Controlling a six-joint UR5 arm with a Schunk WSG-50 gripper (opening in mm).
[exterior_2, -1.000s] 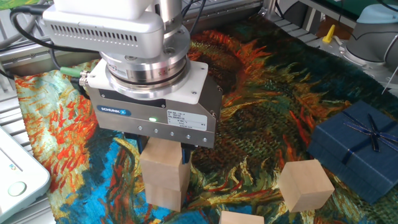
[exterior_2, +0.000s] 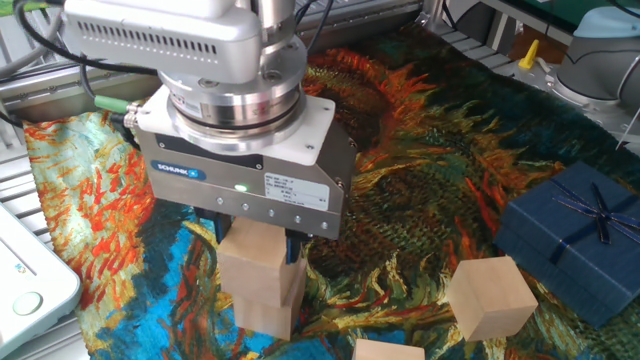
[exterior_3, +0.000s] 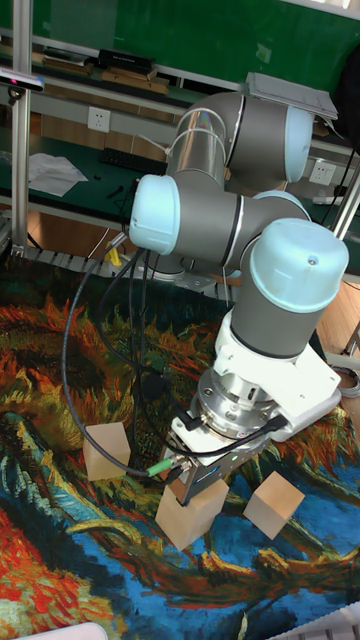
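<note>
In exterior view 2 my gripper (exterior_2: 254, 249) points down, its two dark fingers (exterior_2: 294, 248) on either side of a plain wooden block (exterior_2: 252, 274). It is shut on that block. Directly below is a second wooden block (exterior_2: 263, 317), its top covered by the upper one, which sits shifted a little to the left over it. Whether the two touch is hard to tell. Exterior view 3 shows the stacked blocks (exterior_3: 193, 519) under the gripper, with the fingers mostly hidden.
To the right stands a loose wooden block (exterior_2: 491, 298); another block (exterior_2: 388, 351) is cut off by the lower edge. A blue ribboned box (exterior_2: 570, 235) lies at far right, a white device (exterior_2: 30, 285) at far left. The painted cloth (exterior_2: 400, 200) between is otherwise clear.
My gripper has moved slightly to the left, and the upper block has shifted left with it. The lower block and the loose blocks have stayed put.
</note>
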